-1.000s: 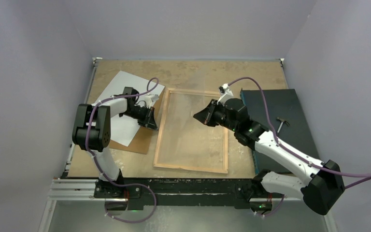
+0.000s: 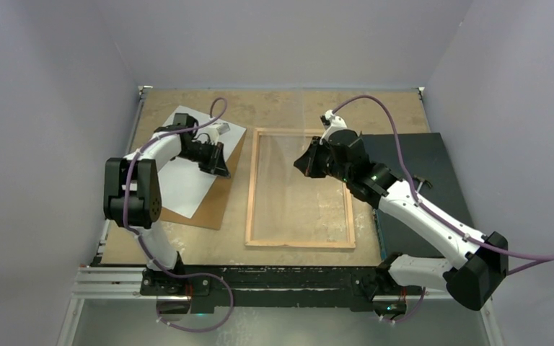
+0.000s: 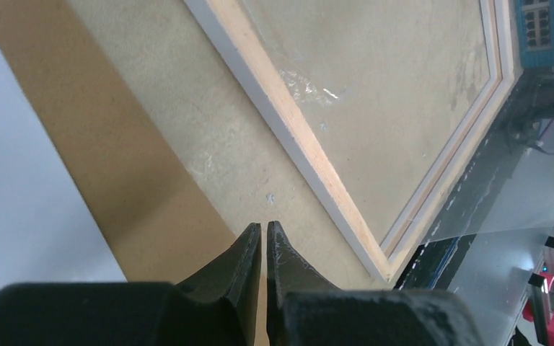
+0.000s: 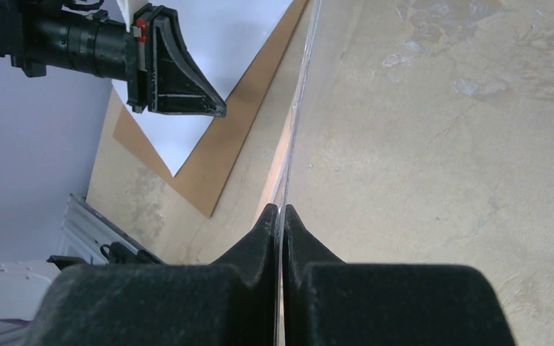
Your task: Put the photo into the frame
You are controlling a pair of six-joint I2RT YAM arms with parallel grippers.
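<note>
The wooden frame point(image 2: 251, 194) lies on the table in front of both arms. Over its area my right gripper point(image 2: 306, 170) is shut on a clear sheet point(image 4: 299, 94), whose edge stands upright between the fingers. This sheet also crosses the right side of the left wrist view. To the left lie a white sheet point(image 2: 180, 180), which may be the photo, and a brown board point(image 2: 216, 205) partly under it. Near the board's right edge is my left gripper, its fingertips slightly apart and nothing between them; the frame's bar point(image 3: 296, 130) is to their right.
A large dark board point(image 2: 418, 216) covers the right of the table, with a small hammer point(image 2: 423, 182) on it, partly hidden by my right arm. Bare tabletop point(image 2: 274, 108) shows behind the frame. Grey walls point(image 2: 505, 130) close in the sides.
The frame shifted slightly away from the front edge and right; it sits straighter now. My left gripper moved slightly up and toward the back. The right gripper shifted slightly, still with the clear sheet.
</note>
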